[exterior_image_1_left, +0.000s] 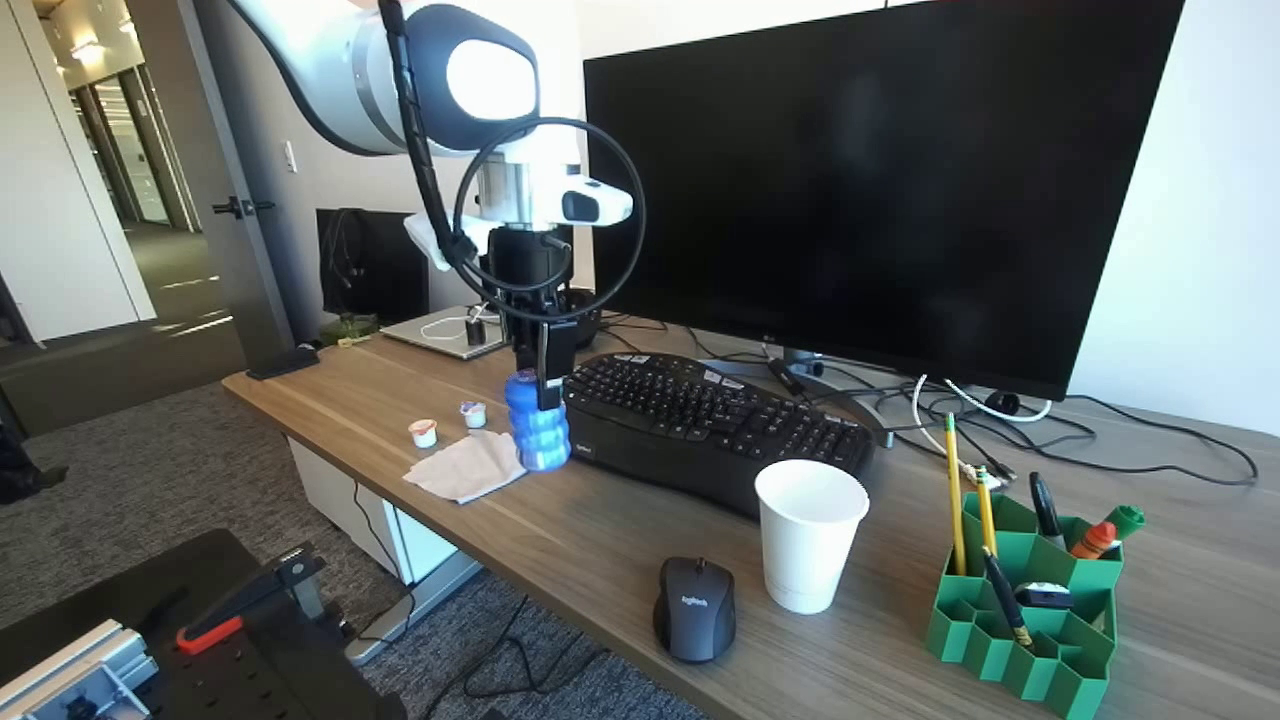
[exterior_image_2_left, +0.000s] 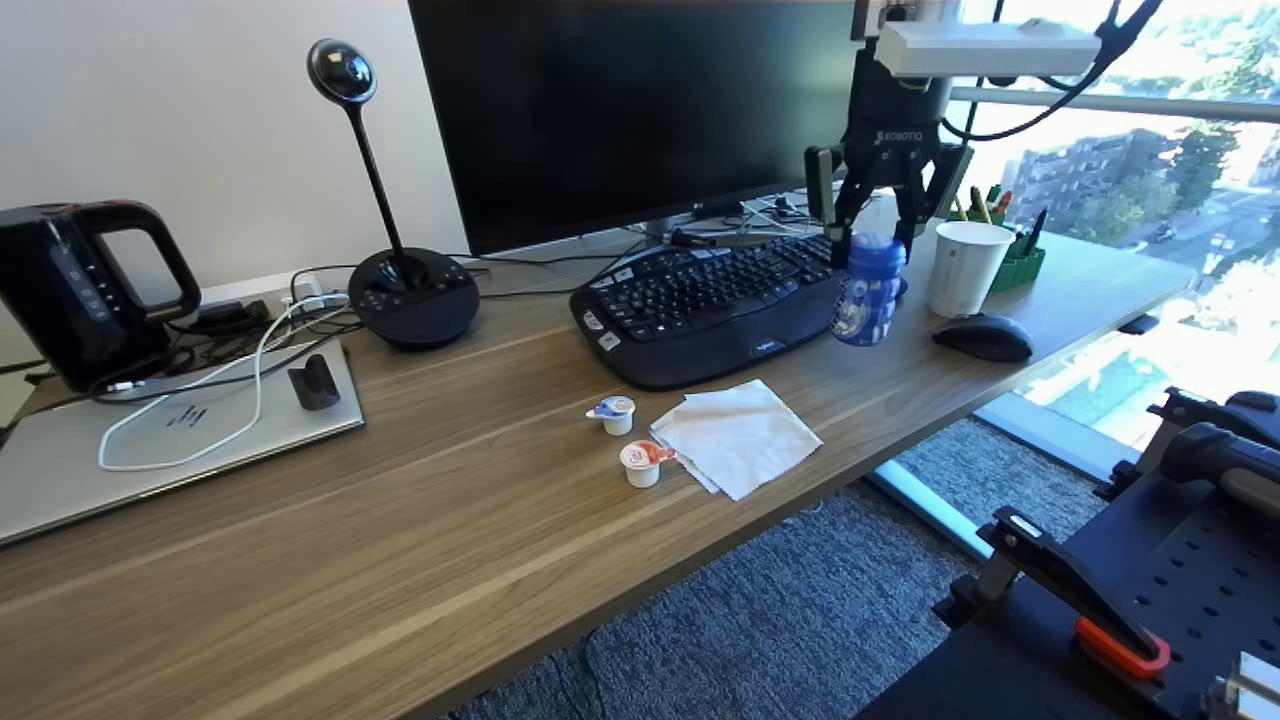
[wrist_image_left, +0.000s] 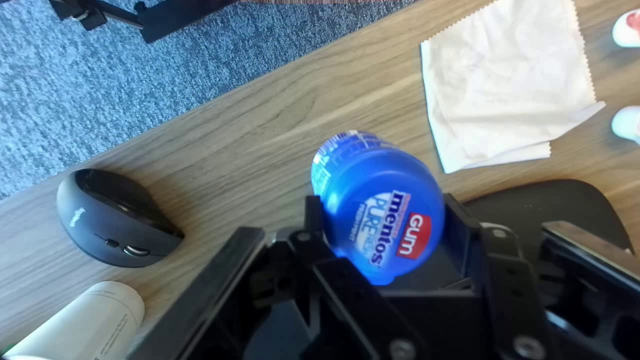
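A blue gum bottle (wrist_image_left: 384, 210) with a Mentos label on its lid is gripped between both fingers of my gripper, which is shut on it. In exterior view 2 the bottle (exterior_image_2_left: 869, 294) hangs upright over the front part of the desk, right of the napkin (exterior_image_2_left: 738, 438). The gripper (exterior_image_1_left: 540, 378) points straight down in exterior view 1, and the bottle (exterior_image_1_left: 539, 438) shows below its fingers, near the keyboard's left end. The bottle appears clear of the desk.
A black keyboard (exterior_image_1_left: 708, 420) lies behind the bottle. A mouse (exterior_image_1_left: 696, 608), a white paper cup (exterior_image_1_left: 811, 534) and a green pen holder (exterior_image_1_left: 1032, 600) stand to the right. Two small creamer cups, one with an orange lid (exterior_image_2_left: 642, 461) and one with a blue lid (exterior_image_2_left: 615, 414), sit beside the napkin.
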